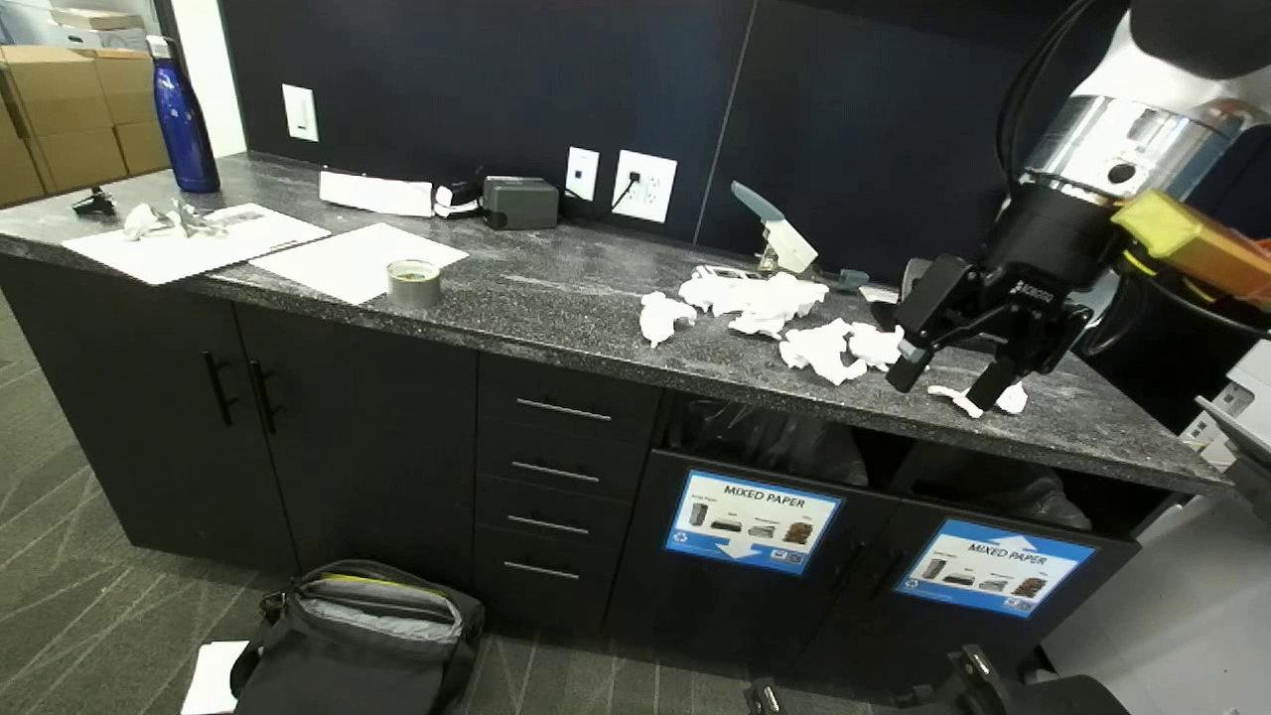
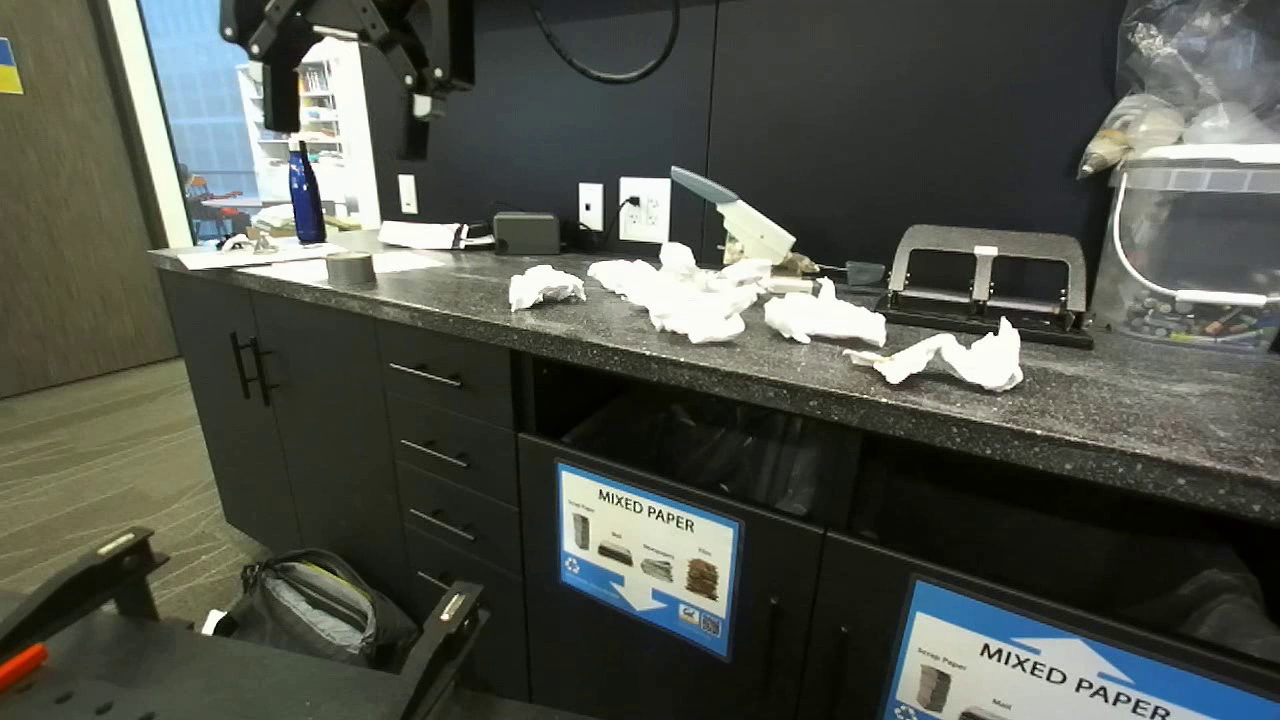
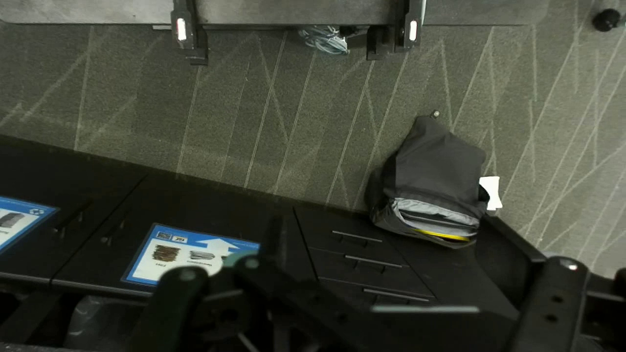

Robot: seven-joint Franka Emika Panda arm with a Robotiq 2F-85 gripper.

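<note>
My gripper [image 1: 944, 387] is open and empty at the right in exterior view 1, its two fingers apart. In exterior view 2 the same gripper [image 2: 348, 138] hangs at the upper left, in the air above the countertop [image 2: 456, 288]. Several crumpled white papers lie on the counter: a small one [image 2: 546, 286], a larger heap [image 2: 690, 300], another wad [image 2: 825, 317] and a flatter piece [image 2: 960, 358] nearest the right. In the wrist view, dark gripper parts fill the lower edge; the counter papers do not show there.
A stapler [image 2: 756, 228], hole punch [image 2: 990, 270] and clear bucket [image 2: 1200, 240] stand along the back wall. A tape roll [image 1: 413, 284], paper sheets [image 1: 357, 260] and blue bottle [image 1: 181, 119] are at the left. Below are open bin slots [image 1: 763, 439] and a bag [image 3: 437, 176] on the floor.
</note>
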